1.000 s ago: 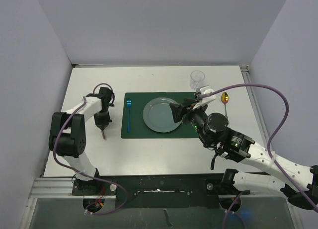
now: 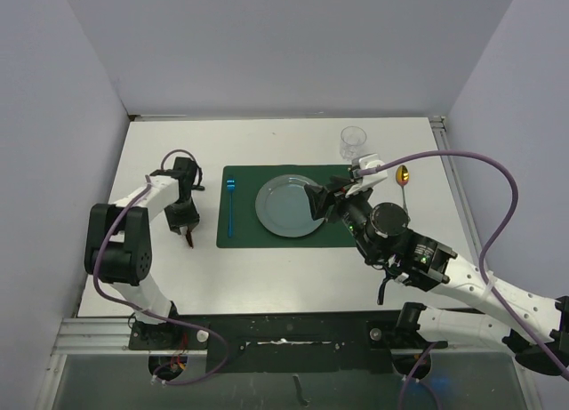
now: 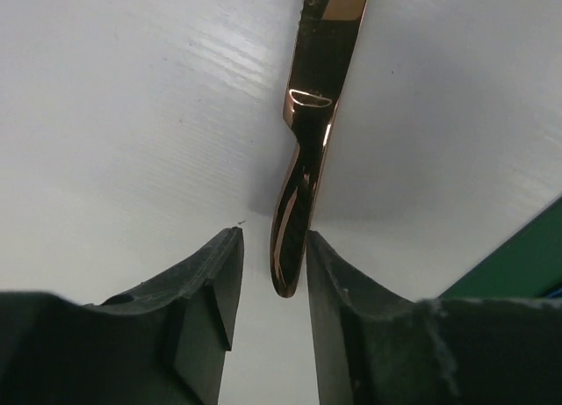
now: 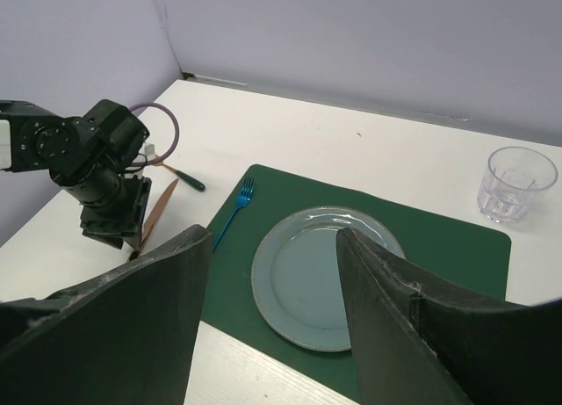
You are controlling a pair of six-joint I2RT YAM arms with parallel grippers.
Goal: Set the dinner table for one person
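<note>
A copper-coloured knife (image 3: 309, 115) lies on the white table, left of the green placemat (image 2: 333, 172). Its handle end shows in the gap between the fingers of my left gripper, which are apart and not closed on it. From above, the left hand covers most of the knife (image 2: 189, 239). On the placemat rest a grey plate (image 2: 286, 205) and, to its left, a blue fork (image 2: 230, 207). My right gripper is open and empty above the plate's right side.
A clear glass (image 2: 353, 141) stands behind the placemat at the right. A gold-topped spoon (image 2: 403, 176) lies right of the mat. Another utensil with a dark green handle (image 4: 189, 179) lies behind the knife. The table's front strip is bare.
My left hand has shifted slightly over the knife. The right arm and the place setting look unchanged.
</note>
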